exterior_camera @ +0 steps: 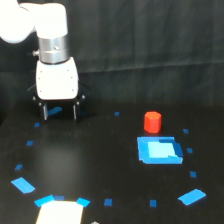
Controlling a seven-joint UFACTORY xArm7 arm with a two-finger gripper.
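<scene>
At the upper left hangs my white gripper, pointing down, its two dark fingers spread wide. Nothing shows held between them; a blue mark on the table is visible through the gap. A red block, round or many-sided, stands right of centre, well to the right of the gripper. Just in front of it lies a blue square with a pale middle; whether it is a shallow tray or a taped outline is hard to tell. The block's lower edge appears close to the square's back edge.
Blue tape strips and several small blue dots mark the dark table. A pale object is cut off at the bottom left edge. The table's middle is clear. A dark curtain hangs behind.
</scene>
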